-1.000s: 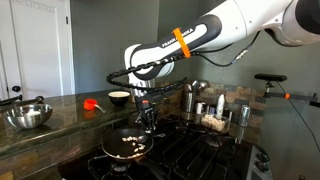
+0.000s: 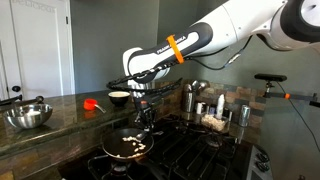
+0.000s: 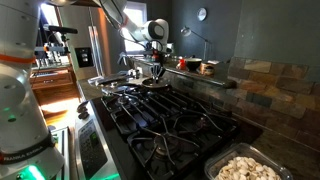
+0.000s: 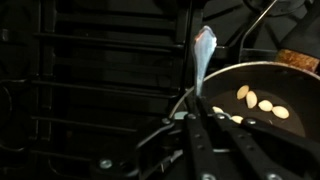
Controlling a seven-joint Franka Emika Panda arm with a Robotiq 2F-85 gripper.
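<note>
A dark frying pan (image 2: 117, 148) sits on the stove's left part with several pale pieces of food (image 4: 265, 104) in it. My gripper is over the pan's edge, shut on a slender, pale utensil (image 4: 204, 48) with a rounded end. The utensil's other end is hidden by the fingers. From the side, the gripper (image 2: 148, 122) appears dark and low, just at the pan's right side. Whether the utensil touches the pan or the food cannot be told.
Black burner grates (image 3: 165, 140) spread across the stove, mostly bare. A tray of pale pieces (image 3: 248, 168) stands beside the stove. On the counter are a metal bowl (image 2: 30, 117), a red utensil (image 2: 92, 104) and a dark bowl (image 2: 119, 98).
My arm has shifted slightly left and lower in exterior view 1, with the orange band moving the same way. The pale pieces in the pan lie in a somewhat different arrangement.
</note>
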